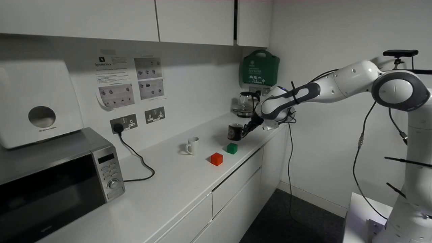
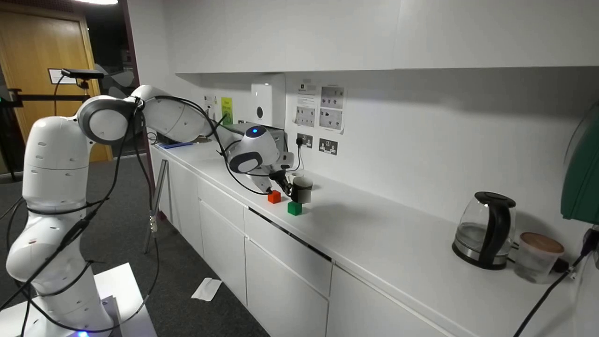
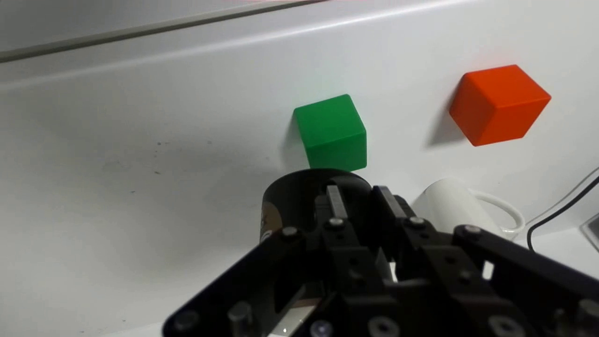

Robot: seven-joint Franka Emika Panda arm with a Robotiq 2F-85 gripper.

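Note:
A black mug [image 1: 234, 133] with a pale round emblem is upright or nearly so, and my gripper [image 1: 244, 133] is shut on its handle. In the wrist view both fingers stay outside the mug, closed about its handle. The mug [image 2: 303, 191] appears to hang a little above the counter, its underside partly unclear. Close to it on the counter sits a green cube [image 3: 332, 134]. A red-orange cube [image 3: 500, 105] lies farther along, and a white mug [image 1: 193, 145] stands nearer the wall.
At the far end of the counter [image 2: 393, 247] are a glass kettle [image 2: 485, 230] and a clear container with a brown lid [image 2: 537, 258]. A microwave [image 1: 60, 174] occupies the opposite end, its cable trailing over the surface. Much bare counter lies between the cubes and the kettle.

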